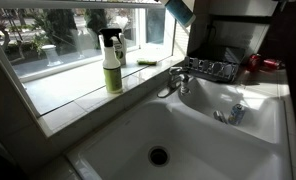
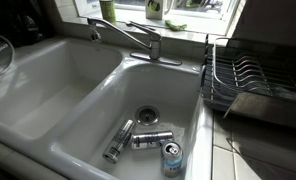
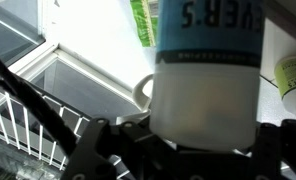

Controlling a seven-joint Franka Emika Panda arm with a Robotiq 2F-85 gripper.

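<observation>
A container (image 3: 208, 60) with a teal label, its lettering upside down, fills the middle of the wrist view. My gripper is shut on its pale end, with dark fingers at either side. In exterior view 1 the blue container (image 1: 180, 11) hangs at the top edge, in front of the window's right side and clear of the sill; the gripper is out of that picture. Neither container nor gripper shows in exterior view 2.
Spray bottles (image 1: 112, 66) stand on the sill. Below is a double sink (image 1: 203, 140) with a faucet (image 2: 148, 40). Several cans (image 2: 171, 158) lie or stand in one basin; the other is clear. A dish rack (image 2: 253, 75) sits beside it.
</observation>
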